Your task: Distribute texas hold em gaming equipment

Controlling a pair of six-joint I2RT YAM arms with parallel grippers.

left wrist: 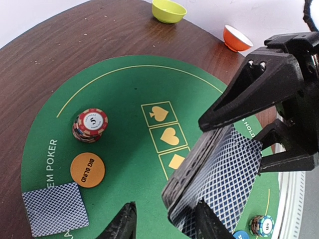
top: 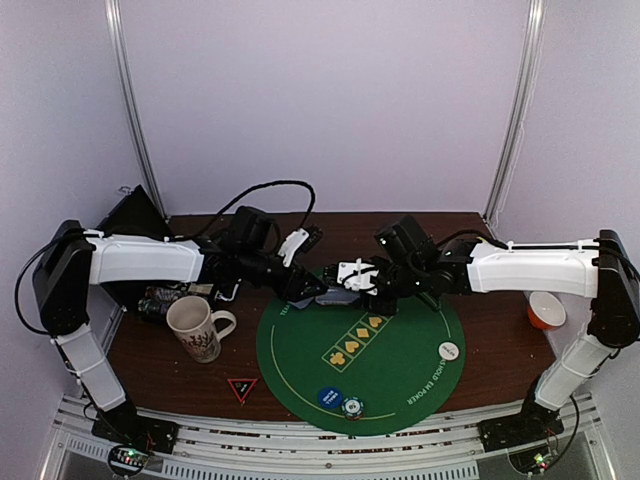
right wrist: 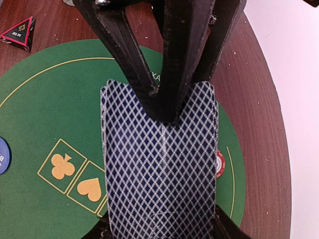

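A deck of cards [left wrist: 214,184] with a blue diamond-patterned back is held above the mat, tilted in the left wrist view, its pale card edges showing. My right gripper is shut on the deck [right wrist: 159,164], one fingertip at each side. Just apart at their tips, the fingers of my left gripper stand open beside the deck's lower end. In the right wrist view, the left fingers [right wrist: 167,94] overlap the deck's upper face; contact cannot be told. Face-down cards [left wrist: 55,209] lie on the green poker mat [top: 390,380] by the orange big blind button [left wrist: 87,170].
On the mat are a red chip stack [left wrist: 89,125], a blue button [top: 330,397], a teal-edged chip stack [top: 352,407] and a white button [top: 448,351]. A mug [top: 196,330] and a red triangular piece [top: 242,388] stand left; an orange bowl [top: 546,310] stands right.
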